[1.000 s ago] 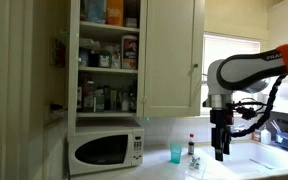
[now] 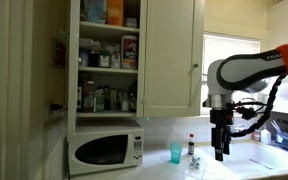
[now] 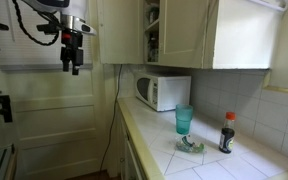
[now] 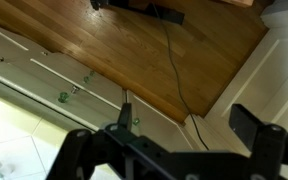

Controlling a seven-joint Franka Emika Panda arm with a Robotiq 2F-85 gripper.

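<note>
My gripper is open in the wrist view, its dark fingers wide apart with wooden floor, a cable and white cabinet fronts behind the gap. In exterior view 2 the gripper hangs high at the left, away from the counter and pointing down. On the counter stands a teal cup. Near it lies a small clear and green item, too small to identify. A dark bottle with a red cap stands upright by the tiled wall.
A white microwave sits below an open cupboard holding several jars and packages. The cupboard door sticks out. A cable runs across the floor. The small clear and green item lies in front of the cup.
</note>
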